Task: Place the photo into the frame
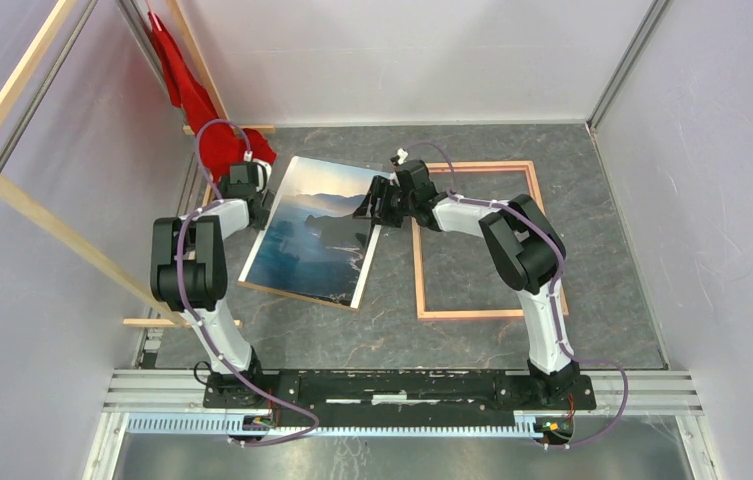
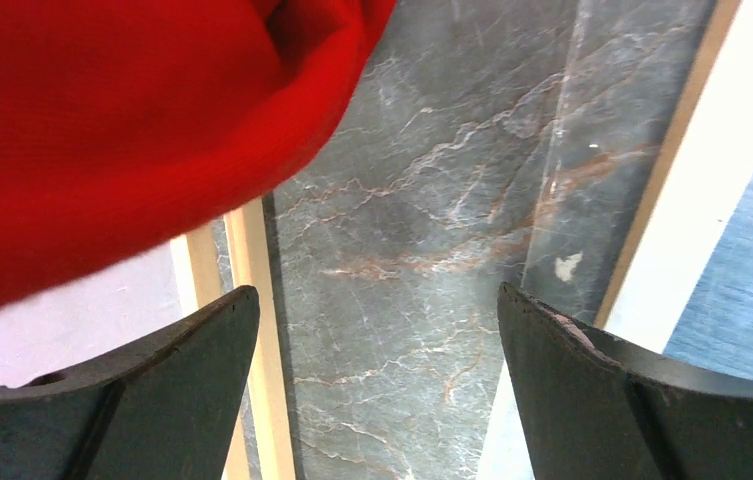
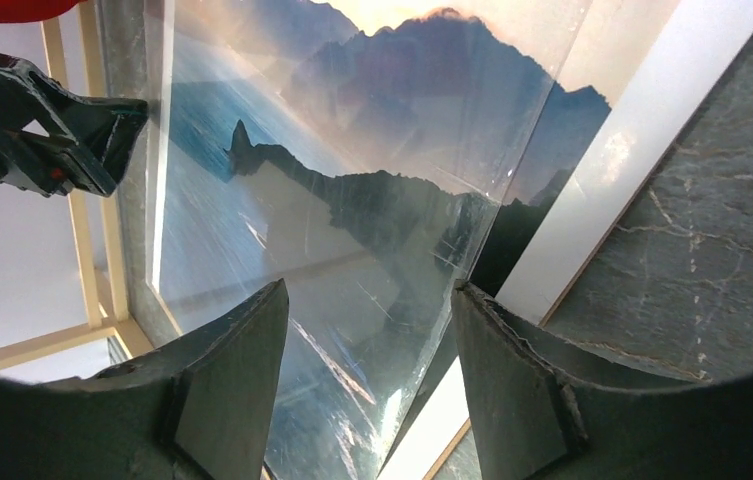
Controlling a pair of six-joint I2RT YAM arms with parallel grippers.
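The photo, a mountain-and-water scene with white borders and a wood-coloured edge, lies slightly turned at centre-left. A clear sheet covers much of it, shifted left of its right border; its clear edge sticks out past the photo's left side. To the right, the wooden frame lies flat, showing grey floor inside. My left gripper stands open by the photo's left side, its right finger near the sheet's edge. Over the photo's right part my right gripper is open, nothing held; whether its fingers touch the sheet cannot be told.
A red cloth hangs at the back left, close to the left gripper. Wooden rack bars stand on the left. Grey floor is clear between photo and frame, and along the right side.
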